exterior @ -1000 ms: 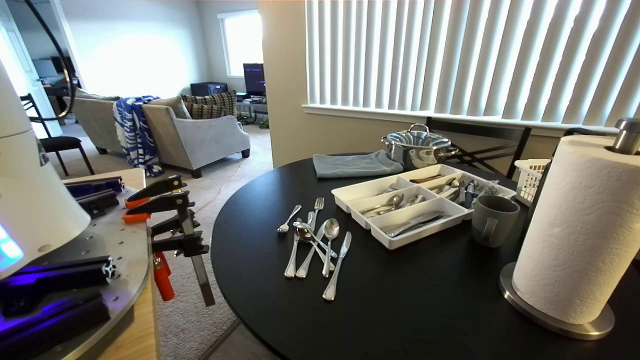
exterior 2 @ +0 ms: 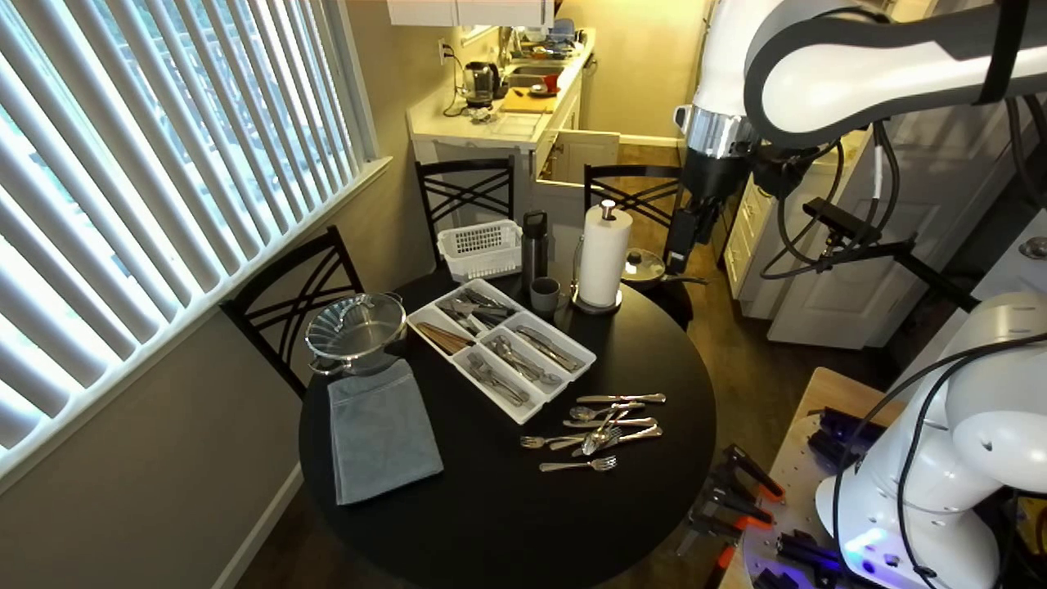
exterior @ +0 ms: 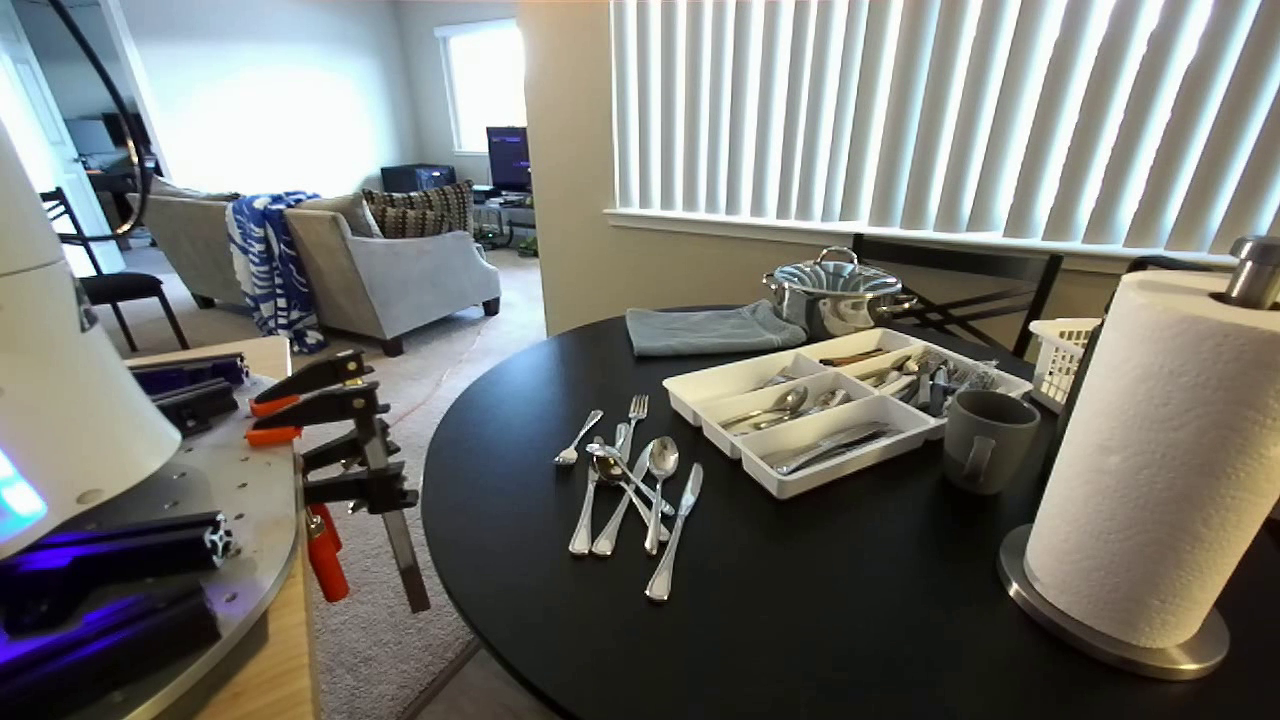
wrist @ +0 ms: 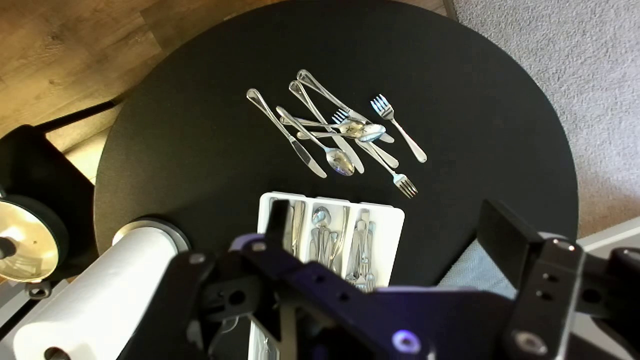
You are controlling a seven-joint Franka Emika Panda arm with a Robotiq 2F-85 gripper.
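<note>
Loose silver cutlery (exterior: 618, 480) lies in a crossed heap on the black round table: several knives, forks and spoons. One fork (wrist: 403, 132) lies a little apart on one side, and a knife (wrist: 286, 134) on the other. Beside the heap sits the white divided tray (exterior 2: 520, 416), with forks, spoons and knives sorted in its compartments. High over the table's edge, to the right of the paper towels in exterior view 2, hangs my gripper (exterior 2: 677, 263). Its fingers stand wide apart in the wrist view, with nothing held between them; exterior view 1 does not show it.
Around the tray stand a grey mug (exterior: 988, 442), a paper towel roll (exterior 2: 604, 257), a dark bottle (exterior 2: 534, 250), a white basket (exterior 2: 481, 252) and a glass-lidded pot (exterior 2: 358, 334). A folded grey cloth (exterior 2: 384, 432) lies alongside. The table's near part is bare.
</note>
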